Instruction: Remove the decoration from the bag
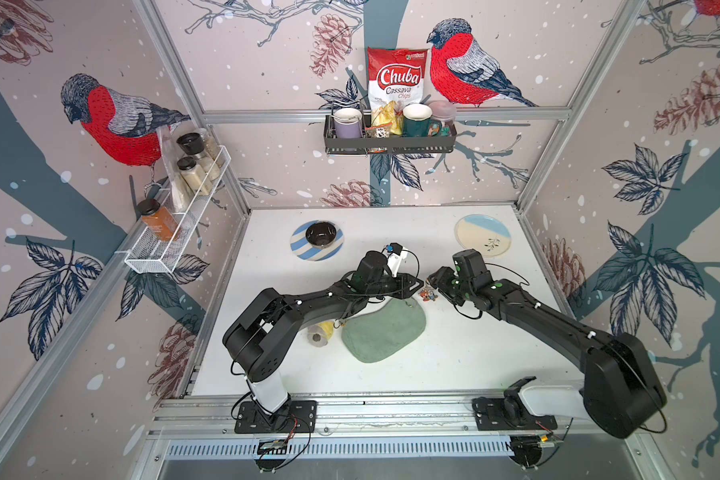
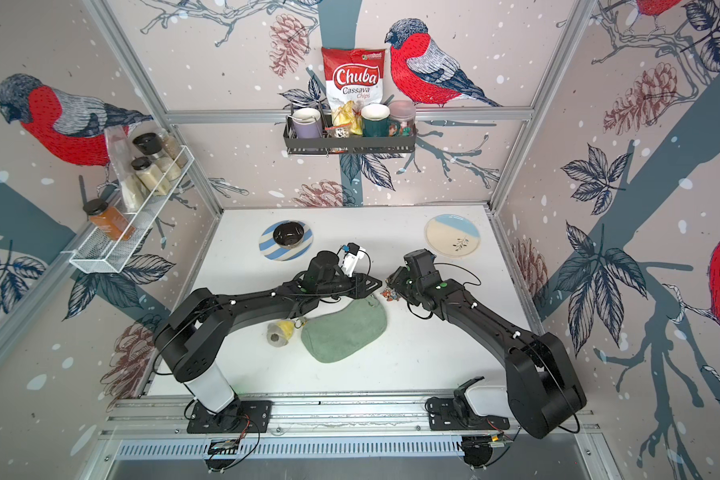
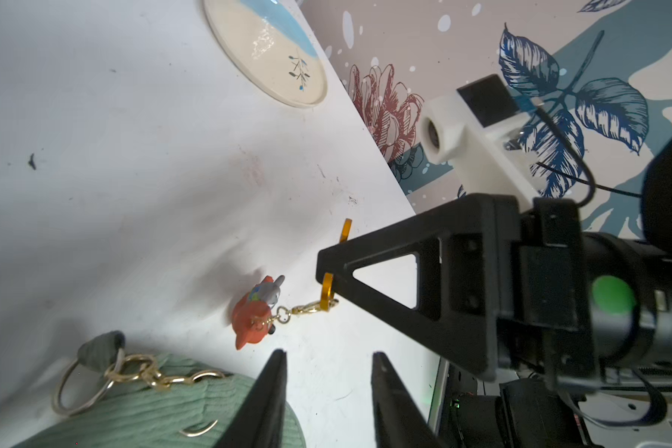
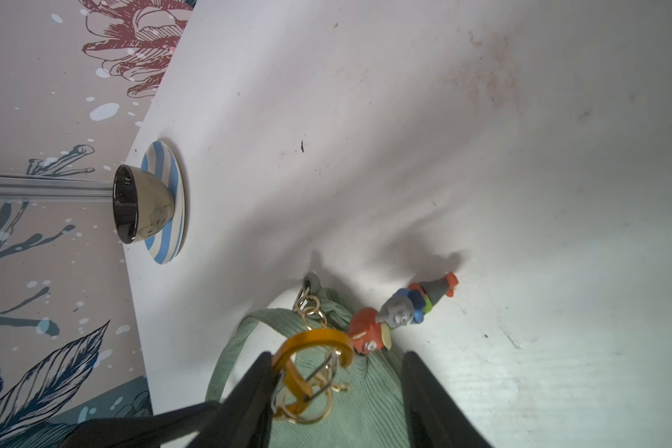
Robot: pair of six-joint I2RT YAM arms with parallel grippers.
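A green bag lies mid-table, with a ring and gold chain at its far end in the left wrist view. A colourful figurine decoration with a gold clasp and an orange-gold ring hangs at the right gripper, whose black fingers are parted. The decoration appears beside the bag's chain, separate from it in the left wrist view. My left gripper stands open just left of the right one, nothing between its fingers.
A striped plate with a dark bowl is at back left, a cream-blue plate at back right. A yellow-grey roll lies left of the bag. The table's front right is clear.
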